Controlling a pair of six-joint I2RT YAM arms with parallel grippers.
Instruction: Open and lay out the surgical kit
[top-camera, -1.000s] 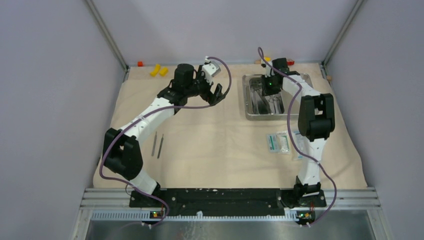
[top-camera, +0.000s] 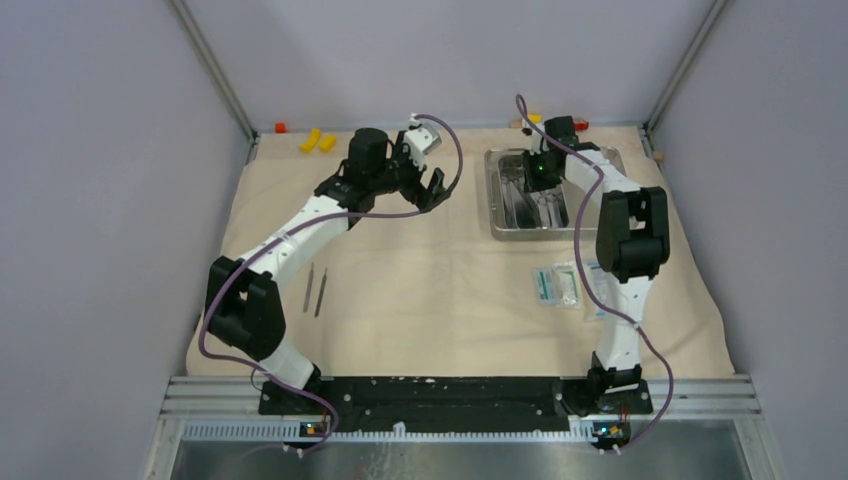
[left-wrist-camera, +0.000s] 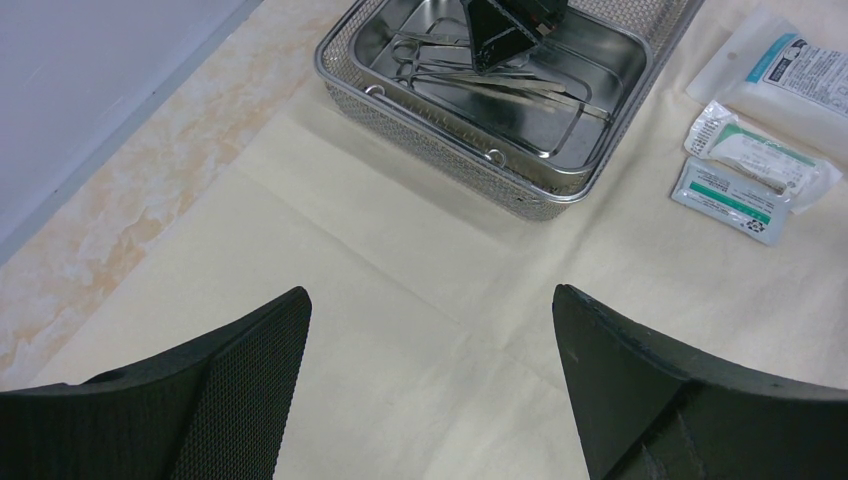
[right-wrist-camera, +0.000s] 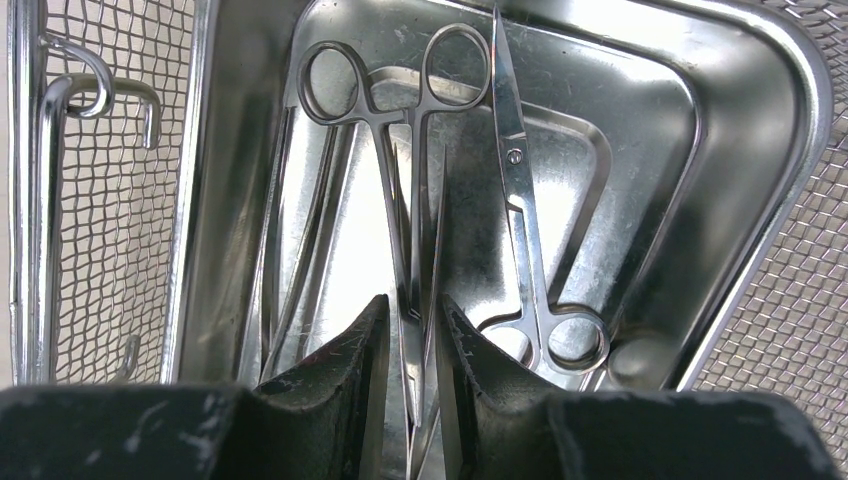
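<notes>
My right gripper reaches down into the steel tray (right-wrist-camera: 650, 60), its narrowed fingers around a ring-handled clamp (right-wrist-camera: 415, 210). Thin pointed tips (right-wrist-camera: 439, 200) of another instrument lie close along the clamp and run between the fingers too. Scissors (right-wrist-camera: 520, 190) rest on the tray floor to the right, and other slim instruments (right-wrist-camera: 305, 230) to the left. The mesh basket (left-wrist-camera: 440, 150) surrounds the tray. Over the bare cloth my left gripper stands open and empty. Two slim instruments (top-camera: 315, 290) lie side by side on the cloth at the left.
Sealed packets (top-camera: 557, 285) lie on the cloth in front of the basket, partly under the right arm. Yellow pieces (top-camera: 318, 141) sit at the back left, and a red piece (top-camera: 280, 127) beside them. The cloth's middle (top-camera: 430, 290) is clear.
</notes>
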